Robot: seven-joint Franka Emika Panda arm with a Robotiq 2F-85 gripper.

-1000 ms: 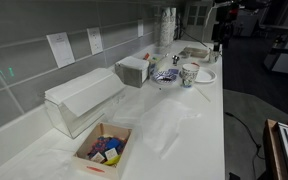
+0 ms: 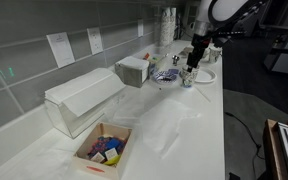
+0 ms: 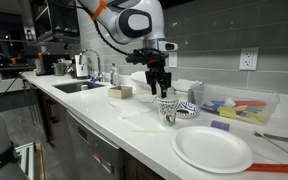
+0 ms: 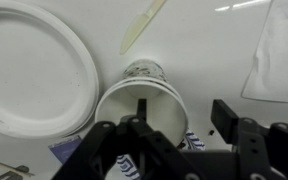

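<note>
A patterned paper cup (image 3: 168,113) stands upright on the white counter, and exterior view 1 shows the same cup (image 2: 187,82) toward the far end. Just over its mouth, my gripper (image 3: 161,88) points downward. Looking down in the wrist view, I see the cup (image 4: 144,70) with its wide round opening. My gripper is open, one finger over the cup's mouth and the other to the right, outside the rim. Bare space shows between the two fingers apart from the cup's edge; whether they touch the cup I cannot tell.
A white plate (image 3: 212,148) lies close beside the cup. Behind it are a patterned bowl (image 3: 186,109) and a clear plastic container (image 3: 242,104). A plastic knife (image 4: 142,27) lies nearby. A crumpled clear plastic sheet and a box of small packets (image 2: 103,149) are farther along.
My arm has come in from the counter's far right side, moving left and down until the gripper is at the cup. The cup has not visibly moved.
</note>
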